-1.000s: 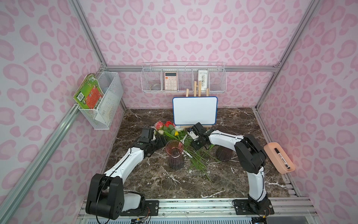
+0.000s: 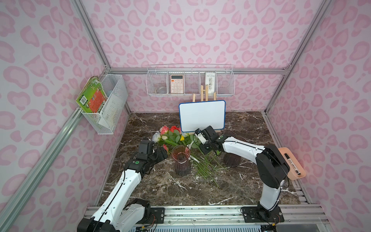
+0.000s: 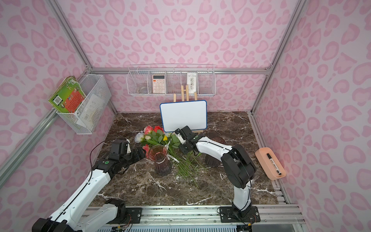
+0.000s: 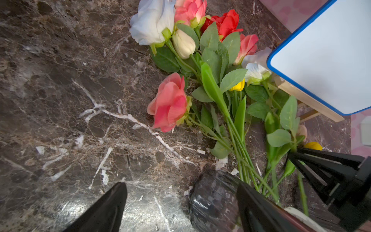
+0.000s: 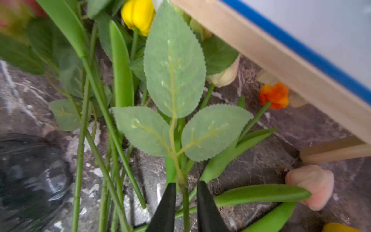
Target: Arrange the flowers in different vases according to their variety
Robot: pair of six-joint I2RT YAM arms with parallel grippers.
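Mixed flowers lie in a pile before the whiteboard: pink rose, white rose, red rose, yellow tulip, orange tulip. A pinkish vase stands left of their stems; a second, dark vase is partly hidden behind the right arm. My left gripper is open over the table beside the first vase, left of the flowers. My right gripper is low in the pile, part open, a green stem with three leaves between its fingers; whether they touch it is unclear.
The whiteboard on a wooden easel borders the flowers at the back. A pink tray with a marker lies at the right edge. Wire baskets hang on the walls. The front of the table is clear.
The left arm has shifted back toward the left front, away from the vase. The right arm has changed its bend slightly, its gripper staying among the flowers.
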